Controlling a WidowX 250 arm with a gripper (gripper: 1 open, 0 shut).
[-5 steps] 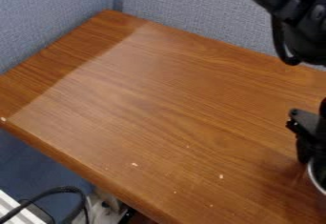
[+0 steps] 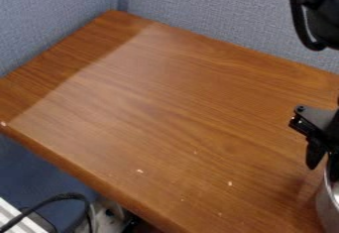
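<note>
My gripper (image 2: 319, 142) is at the right edge of the view, partly out of frame, just over the rim of a silver metal container (image 2: 327, 207). The black arm reaches down from the top right corner. I cannot see whether anything is between the fingers, or how far apart they stand. Only a sliver of the container shows, so its contents are hidden.
The wooden table (image 2: 159, 118) is bare across the middle and left, apart from a few small light specks. Grey padded partitions (image 2: 219, 9) border the back and left. Cables (image 2: 66, 198) lie beyond the front left edge.
The arm has shifted slightly higher since about a second ago, showing more of the container.
</note>
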